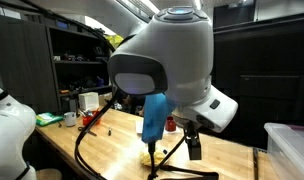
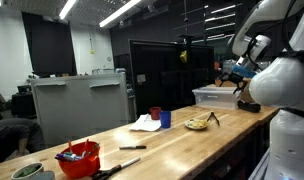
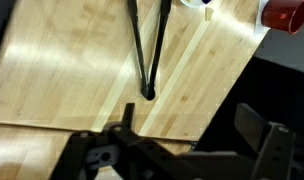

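Note:
In the wrist view my gripper is open, with the table's edge and the dark space beyond it visible between its fingers. Black tongs [image 3: 149,72] lie on the table just above the finger gap in that view, their joined end nearest it. A red mug [image 3: 286,13] shows at the upper right corner. From the far side, the gripper [image 2: 229,78] hangs well above the table at the right. One dark finger [image 1: 194,148] shows below the white arm in exterior view 1, where the arm hides much of the table.
A plate of yellow food [image 2: 198,124] sits near the tongs, with a blue cup [image 2: 165,119] and white cloth [image 2: 145,123] beyond. A red bowl of utensils [image 2: 79,161] occupies the other end. A clear bin stands at the right. The table's middle is largely free.

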